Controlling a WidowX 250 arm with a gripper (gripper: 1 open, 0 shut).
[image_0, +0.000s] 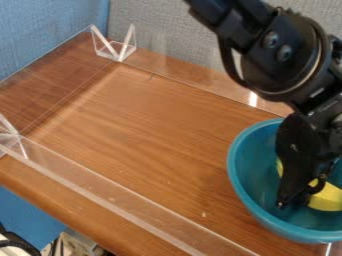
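A teal bowl (249, 190) stands at the right edge of the wooden table, partly out of frame. Inside it lies a yellow object (326, 197), mostly hidden by the black gripper (297, 195), which reaches down into the bowl from the upper right. The gripper's fingertips are around the yellow object and appear closed on it, though the arm's body hides much of the contact.
Clear acrylic rails (134, 201) run along the near and back sides of the table, with white-edged clear brackets (115, 44) at the corners. The wooden surface (147, 130) left of the bowl is bare. Blue and grey padded walls stand behind.
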